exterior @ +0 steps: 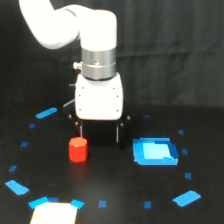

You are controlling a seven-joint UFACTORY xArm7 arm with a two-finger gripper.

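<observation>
A small red block stands on the dark table, left of the middle. Behind it and slightly to its right, my white gripper points down. Its thin dark fingers appear spread apart, with nothing visible between them. The left finger comes down close above the block's top; whether they touch is hard to tell. To the right lies a blue square outline with a pale patch inside, apart from the block and the gripper.
Blue tape strips and small blue marks are scattered on the table. At the front left edge sits a pale object, partly cut off. Bare dark table lies between the block and the blue square.
</observation>
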